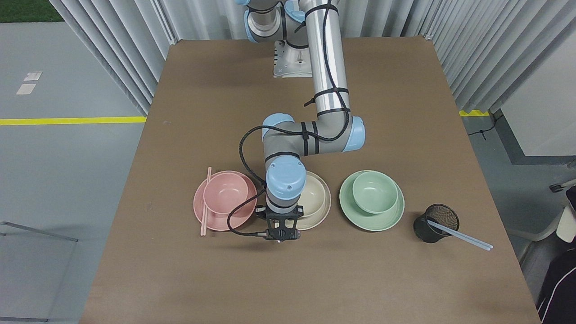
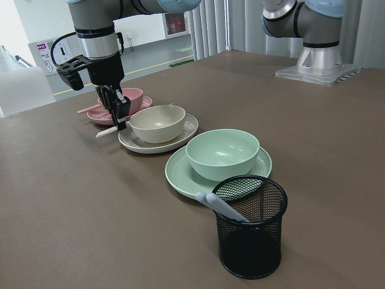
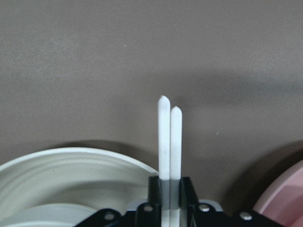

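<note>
My gripper [image 2: 120, 123] is low at the near-left edge of the cream plate [image 1: 316, 213], beside the cream bowl [image 2: 157, 123]. In the wrist view two white chopsticks [image 3: 170, 137] lie side by side between my dark fingertips, which look close on both sides; whether they are clamped is unclear. The pink plate [image 1: 225, 223] with pink bowl [image 1: 226, 191] and pink chopsticks [image 1: 205, 200] stands left of the gripper. The green plate [image 1: 351, 207] holds a green bowl [image 1: 375, 190] to the right.
A black mesh cup [image 1: 425, 232] with pale blue chopsticks [image 1: 467, 238] stands at the right. The near part and back corners of the table [image 1: 302, 281] are clear. My own arm's base [image 2: 317, 69] sits at the back.
</note>
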